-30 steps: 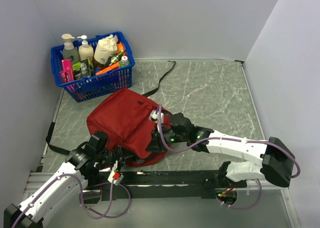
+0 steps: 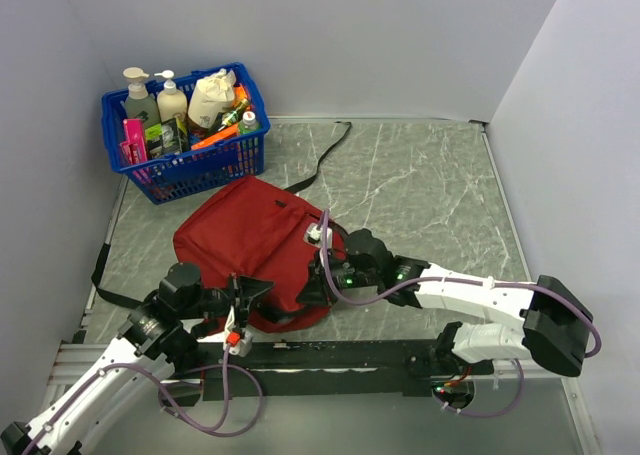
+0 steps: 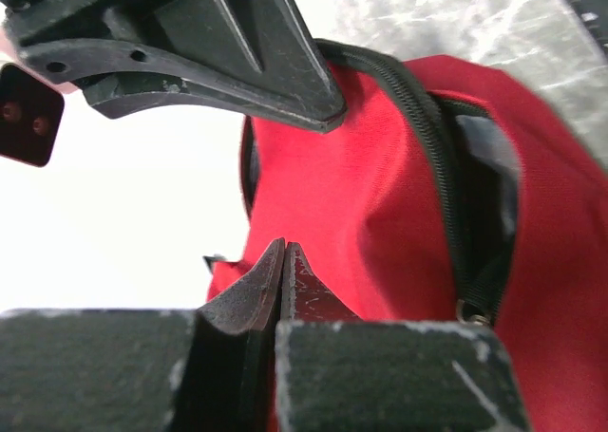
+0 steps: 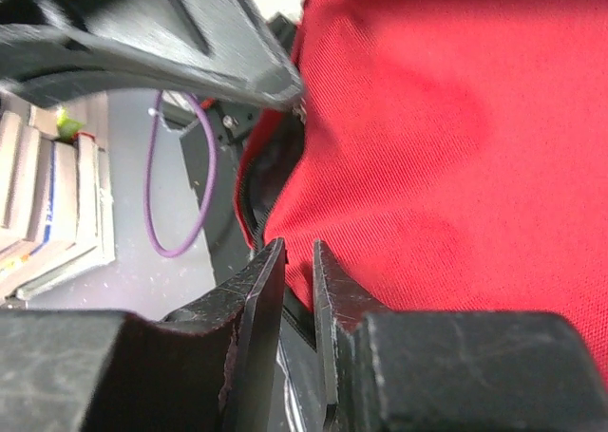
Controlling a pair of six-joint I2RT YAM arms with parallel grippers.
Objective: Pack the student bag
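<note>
The red bag (image 2: 240, 225) lies on the grey table with both grippers at its near edge. In the left wrist view, my left gripper is shut, nothing between its fingertips. The metal zipper pull (image 3: 473, 314) sits outside the fingers, to their right, at the end of a black zipper (image 3: 442, 161). Fingers of the other arm (image 3: 237, 62) loom at upper left there. My right gripper stands narrowly open over the bag's near edge. Red cloth and dark zipper edging (image 4: 298, 316) show in its gap; whether they are touched is unclear.
A blue basket (image 2: 195, 170) full of bottles and packets stands at the back left. Black straps (image 2: 325, 158) trail from the bag. The table's right side (image 2: 430, 195) is bare. The two grippers are close together.
My left gripper has shifted. Its fingers closed at the red bag's near edge but caught no part of the bag.
</note>
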